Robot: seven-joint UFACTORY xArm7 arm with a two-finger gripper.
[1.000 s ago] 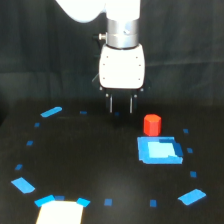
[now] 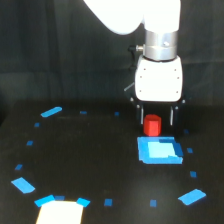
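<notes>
A small red block stands on the dark table just behind the blue tray. My white gripper is over it, pointing down. Its fingers are apart, one showing on each side of the red block, with the right one farther from it. Whether either finger touches the block cannot be made out. Inside the tray the floor looks pale and bare.
Blue tape strips and small blue marks are scattered over the dark table. A cream-coloured object sits at the bottom left edge. The table's middle and left are otherwise clear. A dark curtain hangs behind.
My gripper has moved right and lower, from the left of the red block to over it. The red block and the tray are where they were.
</notes>
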